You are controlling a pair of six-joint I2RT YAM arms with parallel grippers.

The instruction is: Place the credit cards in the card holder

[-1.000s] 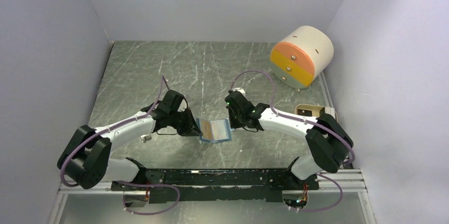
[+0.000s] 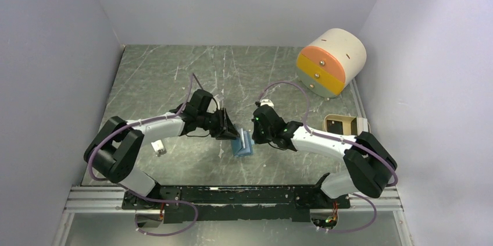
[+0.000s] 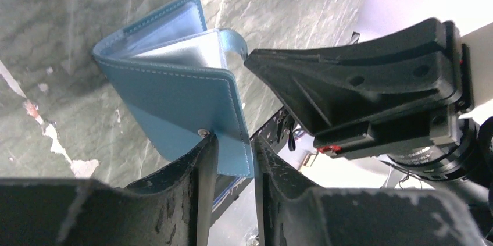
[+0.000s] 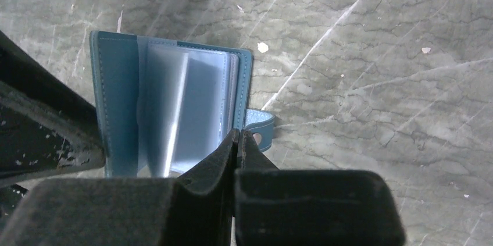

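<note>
The blue card holder (image 2: 244, 147) (image 3: 174, 112) (image 4: 118, 89) lies on the table between my grippers, its left cover raised and partly folded over clear sleeves, a snap strap on its right side. My left gripper (image 2: 229, 129) is over that raised cover, fingertips close together at its edge; whether anything is between them is unclear. My right gripper (image 2: 254, 138) is shut at the holder's right edge by the strap, nothing seen between its fingers. No separate card can be made out in the holder.
A drum-shaped drawer box (image 2: 331, 60) stands at back right. An open tan box (image 2: 349, 124) with dark contents is at the right edge. A small white object (image 2: 158, 148) lies left. The back left of the table is clear.
My left gripper has moved right and its fingers have parted somewhat; the holder's left cover has swung up from lying open. The right gripper has shifted slightly right and toward the front.
</note>
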